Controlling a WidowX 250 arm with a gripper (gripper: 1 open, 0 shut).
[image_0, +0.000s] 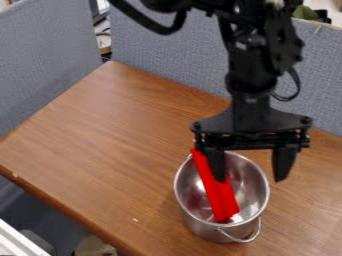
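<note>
A steel pot (195, 205) with a wire handle stands on the wooden table at the lower centre right. A long red block (222, 196) leans inside it, its upper end at the rim. My black gripper (250, 164) is open above the pot, one finger beside the block's upper end and the other to the right, over the pot's right side.
The wooden table (94, 150) is clear on the left. Grey padded walls (160, 55) border it at the back and left.
</note>
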